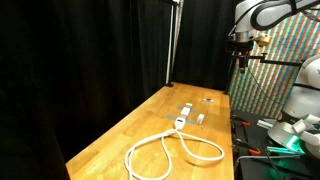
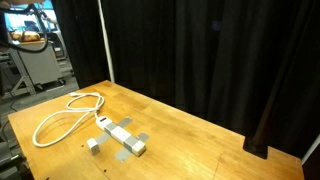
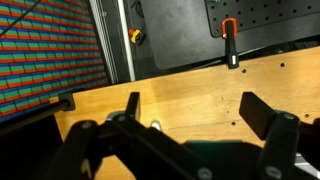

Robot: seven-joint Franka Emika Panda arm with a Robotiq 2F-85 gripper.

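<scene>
A white power strip [image 2: 121, 135] lies flat on the wooden table, its white cable [image 2: 66, 108] looping away beside it. Close to the strip sits a small white block [image 2: 93, 145], also visible in exterior view 1 [image 1: 200, 119]. My gripper [image 1: 242, 60] is raised high at the table's right end in exterior view 1, well away from these objects. Its dark fingers [image 3: 268, 122] are spread wide in the wrist view, and nothing is held between them. The gripper faces down over the table's edge and the robot's base area.
Several grey patches [image 2: 123, 155] lie around the strip. Much of the wooden tabletop [image 2: 200, 142] is bare. Black curtains [image 1: 80, 70] hang behind it, and a dark mounting plate [image 3: 180, 35] adjoins the table in the wrist view.
</scene>
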